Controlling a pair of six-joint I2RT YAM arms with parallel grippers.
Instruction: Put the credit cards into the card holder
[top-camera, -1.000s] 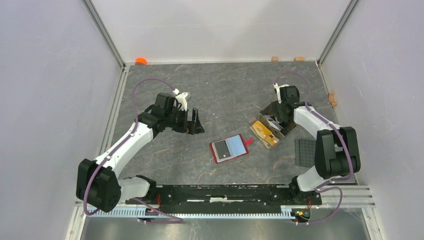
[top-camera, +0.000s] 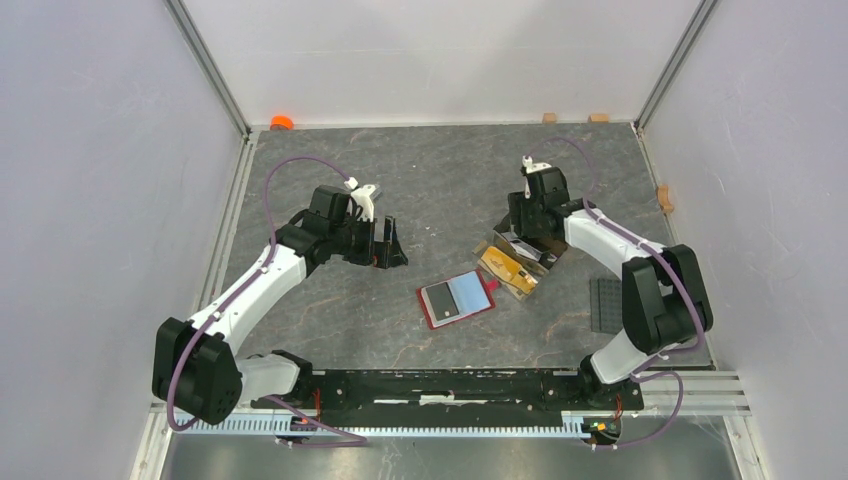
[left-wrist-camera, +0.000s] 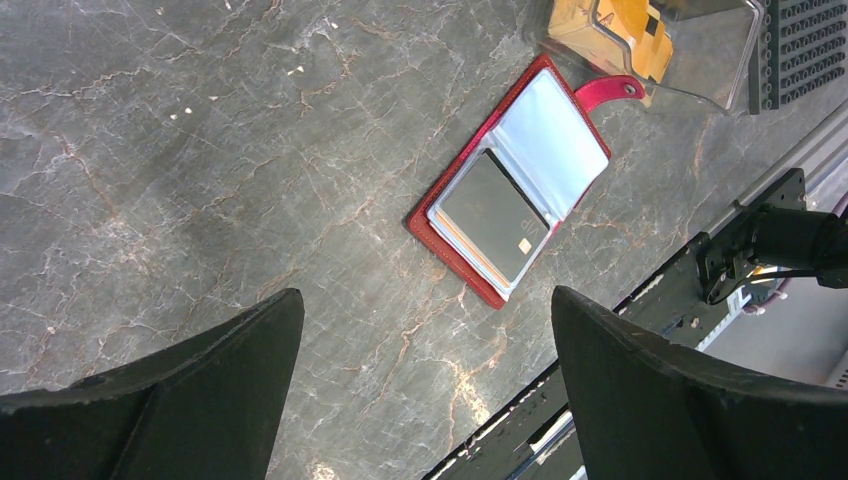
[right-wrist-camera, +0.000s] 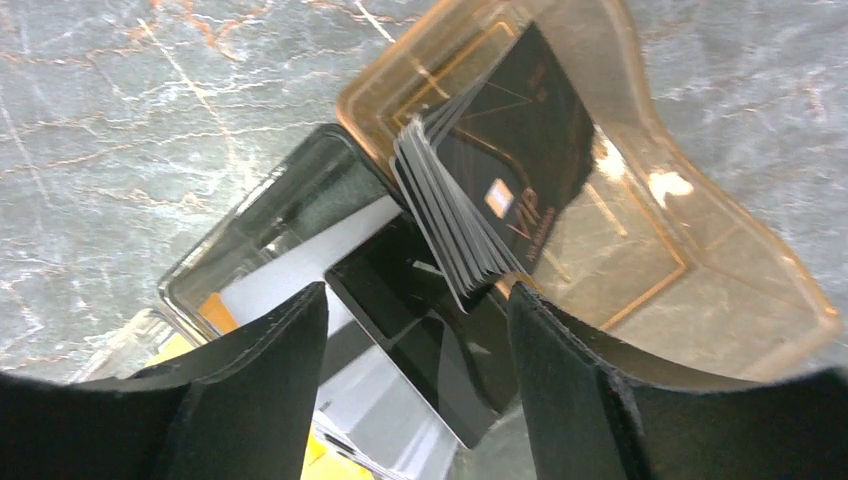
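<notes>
The red card holder (top-camera: 456, 299) lies spread open on the table, a dark card (left-wrist-camera: 494, 217) in one side and a pale blue sleeve (left-wrist-camera: 553, 143) on the other. My left gripper (top-camera: 391, 244) is open and empty, back and to the left of it. Over the card boxes, my right gripper stands open. Below its fingers a black card (right-wrist-camera: 430, 318) lies in the dark clear box (right-wrist-camera: 262, 212), with white cards (right-wrist-camera: 308, 252) beside it. A stack of black cards (right-wrist-camera: 520, 137) leans in the brownish clear box (right-wrist-camera: 690, 235).
A clear box with yellow cards (top-camera: 508, 269) sits close by the holder's pink strap (top-camera: 492, 285). A dark ribbed mat (top-camera: 606, 305) lies at the right. The table's left and back areas are free.
The right gripper and the card boxes have shifted left together, bringing the yellow-card box up to the holder's strap. The holder has moved very slightly left. My left arm has stayed still.
</notes>
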